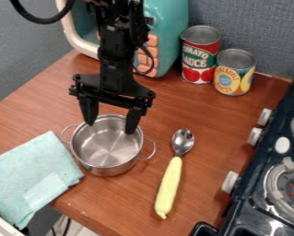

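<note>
My black gripper (111, 116) hangs over a steel pot (112, 159) with two side handles, fingers pointing down near its rim and spread apart. Nothing shows between them. The pot stands on the wooden table (186, 111), and its inside looks empty where visible.
A light blue towel (26, 175) lies left, a spoon with yellow handle (169, 185) right. A stove (272, 180) fills the right edge. Two cans (198, 55) and a teal appliance (165, 32) stand behind. The middle right of the table is clear.
</note>
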